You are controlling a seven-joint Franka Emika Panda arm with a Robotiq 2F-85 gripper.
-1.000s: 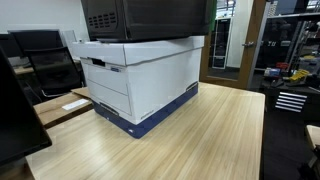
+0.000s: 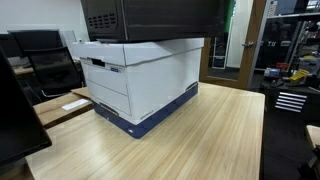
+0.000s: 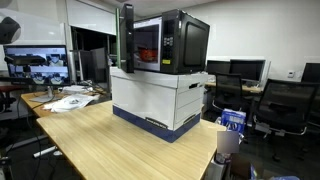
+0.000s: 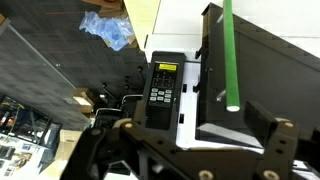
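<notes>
In exterior view 2 a dark microwave (image 3: 185,42) sits on a white box, its door (image 3: 126,38) swung open at the left and something red (image 3: 147,54) inside. Only the microwave's lower part (image 2: 150,20) shows in exterior view 1. From the wrist, the black control panel (image 4: 164,93) with its lit display lies ahead of my gripper. The gripper's fingers stand wide apart, dark at the lower edge. A narrow green strip (image 4: 231,70) reaches down toward the space between them; I cannot tell whether they touch it.
The white box (image 2: 150,82) has a blue base and rests on a wooden table (image 2: 190,135), whose front stretch is clear. A black monitor-like object (image 2: 15,110) stands at the left edge. Office chairs (image 3: 285,105) and a white stand-like item (image 3: 228,142) are at the right.
In exterior view 1 the dark shape at the microwave's right now reaches farther right, and the green edge at its right end has moved with it. Box and table have not moved.
</notes>
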